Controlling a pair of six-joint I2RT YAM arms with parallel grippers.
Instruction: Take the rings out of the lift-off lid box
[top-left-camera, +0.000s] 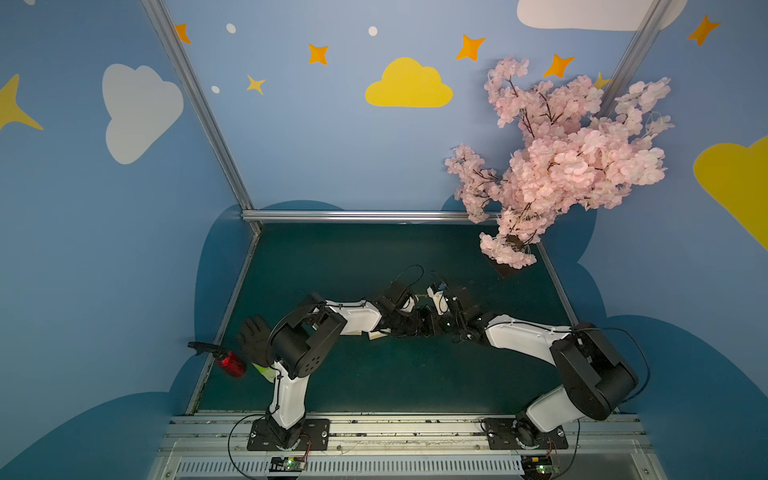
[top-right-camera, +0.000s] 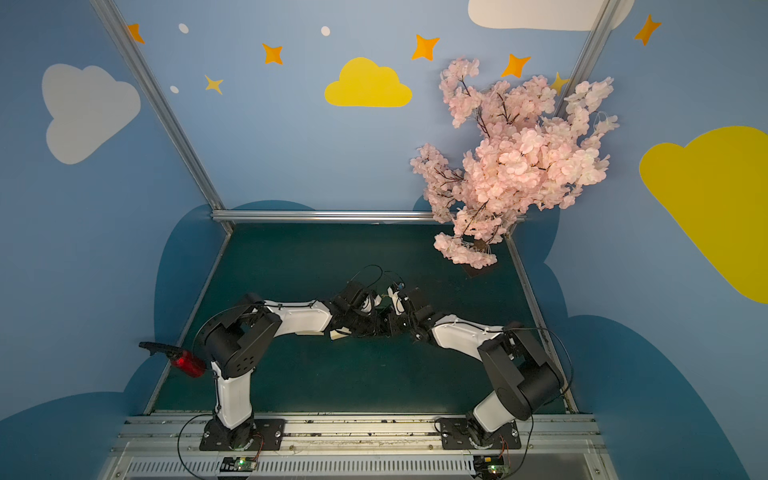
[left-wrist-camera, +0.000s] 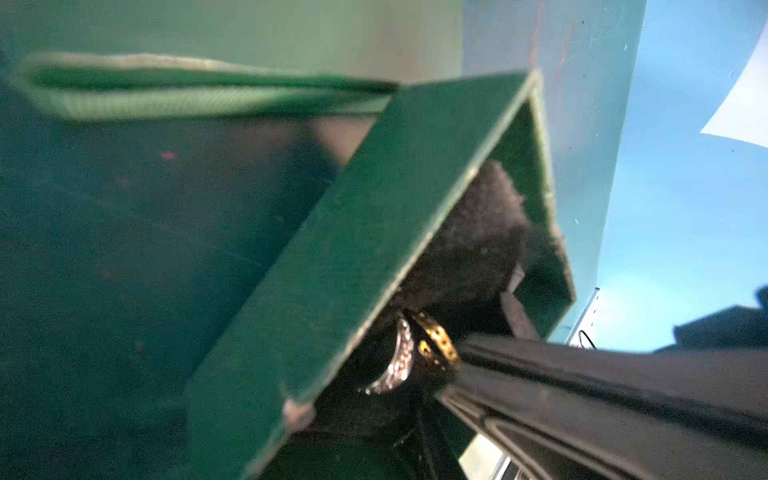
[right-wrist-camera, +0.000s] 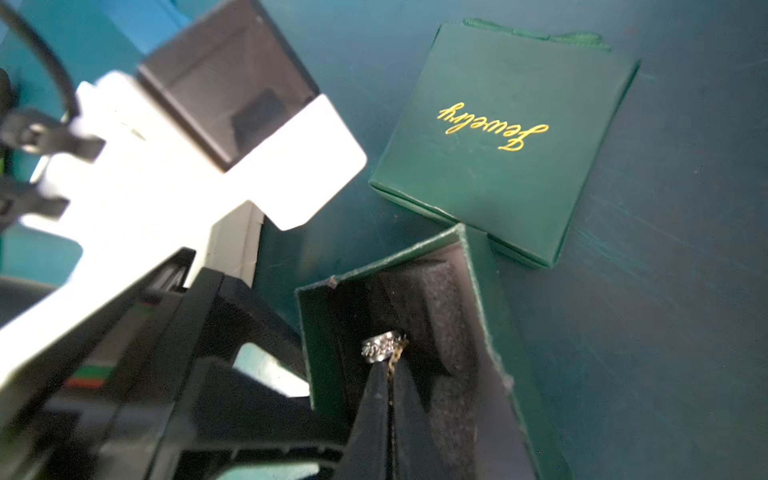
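The dark green box (left-wrist-camera: 296, 296), its lid off, is tilted open with black foam inside. A gold ring (left-wrist-camera: 436, 340) and a silver ring (left-wrist-camera: 396, 364) show in it. The shut tips of my right gripper reach into the box, with gold showing at the seam between them. Beside them sits the silver ring (right-wrist-camera: 382, 345); whether it touches is unclear. My left gripper is at the box's left wall, shut on the box; its contact is mostly hidden. The lid (right-wrist-camera: 492, 136), lettered "Jewelry", lies flat on the table near the box.
A pink blossom tree (top-left-camera: 552, 168) stands at the back right. A red bottle (top-left-camera: 232, 364) and a black glove (top-left-camera: 255, 340) are at the left. A pale flat object (top-left-camera: 377, 335) lies beneath the left arm. Front middle of the table is clear.
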